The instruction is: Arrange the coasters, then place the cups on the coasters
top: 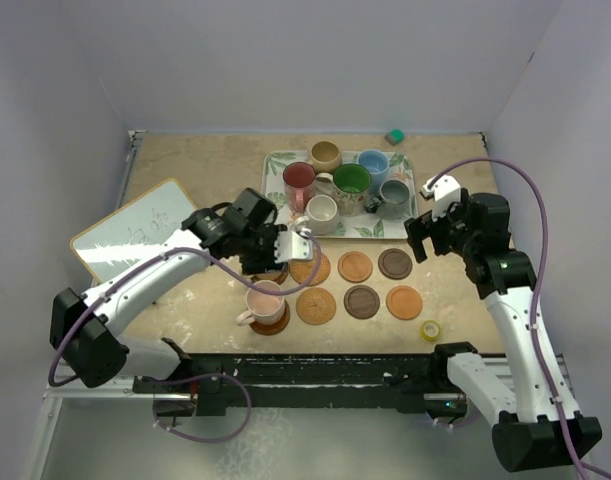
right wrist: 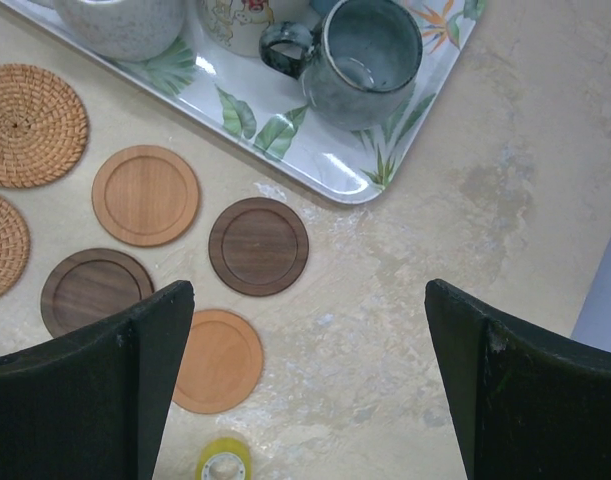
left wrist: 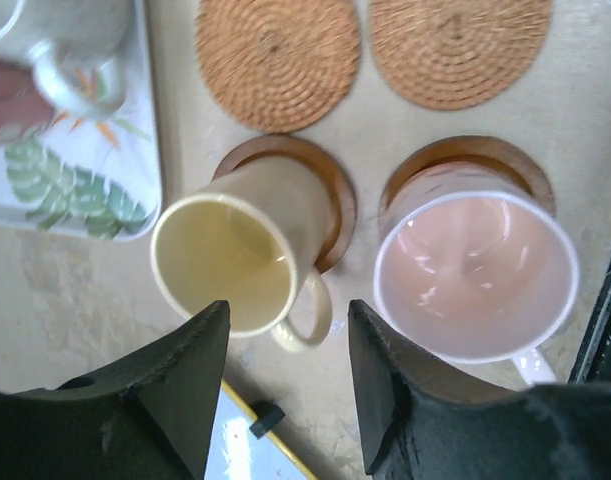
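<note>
A pink cup (top: 265,302) rests on a wooden coaster (top: 270,326) near the front left; the left wrist view shows it (left wrist: 475,270) beside a cream cup (left wrist: 230,250) on another wooden coaster (left wrist: 335,190). My left gripper is above these cups, its fingers apart with nothing clearly held between them. In the top view the left arm largely hides the cream cup. My right gripper is open and empty over the right-hand coasters (right wrist: 258,246).
A patterned tray (top: 280,165) with several cups stands at the back. Woven and wooden coasters fill the centre front. A whiteboard (top: 135,225) lies at left, yellow tape (top: 431,330) at front right. The right side has free table.
</note>
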